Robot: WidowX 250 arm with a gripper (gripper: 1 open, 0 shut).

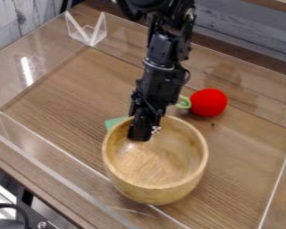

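Observation:
My black gripper (pixel 143 126) reaches down from the top centre to the far-left rim of a wooden bowl (pixel 156 168), its fingers shut on that rim as far as shows. Behind the bowl, partly hidden by the gripper and bowl, a green object (pixel 114 123) lies on the table, with another green piece to the right of the fingers. A red round object (pixel 209 103) sits behind the bowl to the right.
The wooden table (pixel 56 107) is clear on the left and at the right front. Dark cables show at the lower left edge, and a white object stands at the upper left.

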